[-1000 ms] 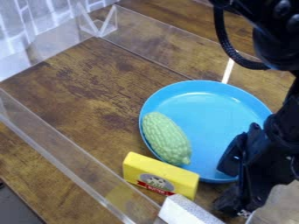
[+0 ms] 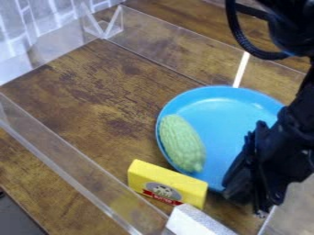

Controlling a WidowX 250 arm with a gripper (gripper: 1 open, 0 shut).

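Note:
My black gripper [image 2: 252, 179] reaches in from the right, low over the right part of the blue plate [image 2: 221, 103]; its fingertips are dark and hard to make out, so its state is unclear. A green corn-like vegetable [image 2: 181, 142] lies on the left side of the plate. A yellow box [image 2: 167, 183] lies just in front of the plate, and a white box [image 2: 197, 223] is at the bottom edge, partly out of frame.
Clear plastic walls [image 2: 73, 158] border the wooden surface [image 2: 86, 101]. The wood left of the plate is bare. A white strip stands behind the plate. A black cable hangs at the top right.
The gripper has shifted about at the plate's right front, now slightly higher and further left than a second ago. The plate and vegetable have moved slightly to the right.

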